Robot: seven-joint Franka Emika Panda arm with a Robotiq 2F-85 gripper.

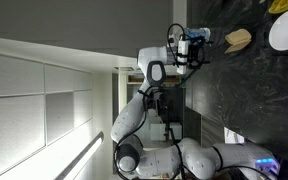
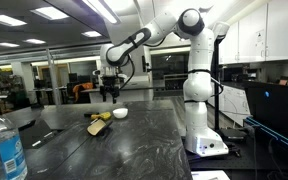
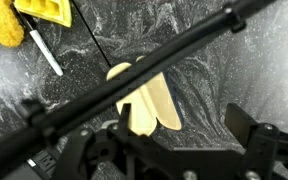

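Observation:
My gripper hangs over the dark table at the upper middle of exterior view 1, a short way left of a pale wooden piece. In exterior view 2 the gripper is above the tabletop, and the wooden piece lies lower and to the left. From the wrist, the wooden piece lies on the grey table, partly covered by a dark bar crossing the view. The fingers stand open, and I see nothing held between them.
A white bowl and a yellow item stand near the wooden piece. The wrist view also has a white marker, a yellow block and a fuzzy yellow thing. A bottle stands front left. Much of the table is bare.

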